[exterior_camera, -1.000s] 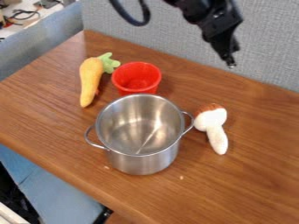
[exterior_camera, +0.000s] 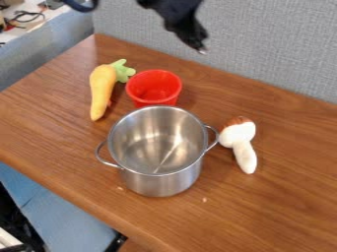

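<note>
A steel pot with two handles stands on the wooden table, nothing visible in it. Behind it is a red cup. A yellow carrot toy with a green top lies to the left, and a white toy mushroom with a brown-topped cap lies to the right. My dark gripper hangs high above the back of the table, blurred and partly cut off by the top edge; its finger state is unclear.
A grey textured wall runs along the back. The table's left edge drops to a blue-grey surface, with cables and small items at the top left. The right part of the table is clear.
My gripper has moved left and upward across the back of the scene. The objects on the table have stayed where they were.
</note>
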